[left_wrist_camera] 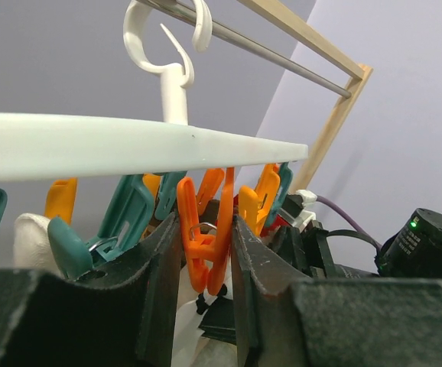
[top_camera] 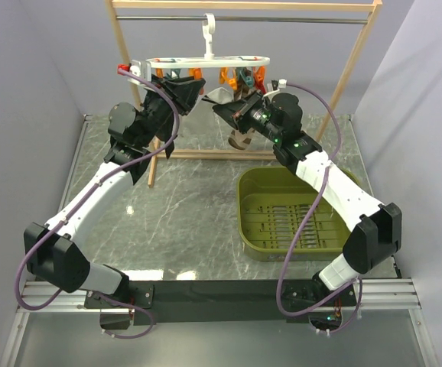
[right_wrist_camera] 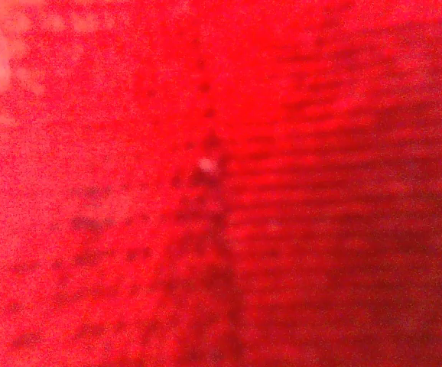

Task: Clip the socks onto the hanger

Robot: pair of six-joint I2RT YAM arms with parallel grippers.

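Observation:
A white hanger [top_camera: 208, 61] hangs from the rack's rod, with orange and teal clips along its lower side. My left gripper is shut on an orange clip [left_wrist_camera: 199, 269], pinching its upper arms just below the hanger bar. To the right in the top view, my right gripper [top_camera: 215, 104] is shut on a whitish sock [top_camera: 221, 95], close beside the left gripper's clip. Whether the sock's edge lies inside that clip cannot be told. A blurred red surface fills the right wrist view, hiding the right fingers there.
An olive bin [top_camera: 249, 251] stands front right under the right arm, looking empty of socks. A wooden rack [top_camera: 359, 47] frames the hanger. Another sock [top_camera: 240, 139], brownish and pale, hangs behind the right gripper. The grey tabletop [top_camera: 190, 222] is clear at left and centre.

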